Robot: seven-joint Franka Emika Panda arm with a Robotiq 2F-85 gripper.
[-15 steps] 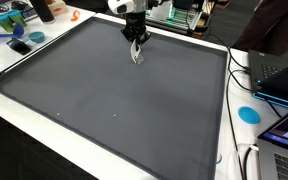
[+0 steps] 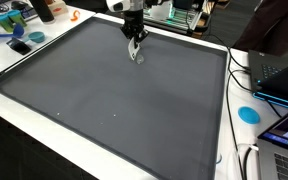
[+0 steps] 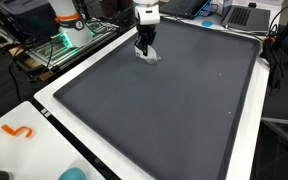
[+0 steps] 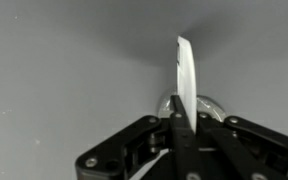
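Observation:
My gripper is low over the far part of the grey table, its black fingers shut on a thin white strip (image 4: 186, 72). The strip juts out past the fingertips in the wrist view and has small dark marks along one edge. Behind the fingers shows part of a clear, shiny round object (image 4: 210, 106); most of it is hidden, and I cannot tell whether it touches the strip. In both exterior views a small pale shape (image 2: 135, 49) appears right at the gripper (image 3: 144, 50).
The grey tabletop (image 2: 114, 100) is otherwise bare, with a white border round it. A blue round lid (image 2: 249, 115) and laptops (image 2: 284, 160) lie off its right side. Cups and tools stand beyond the far left corner. An orange item (image 3: 17, 131) lies outside the table.

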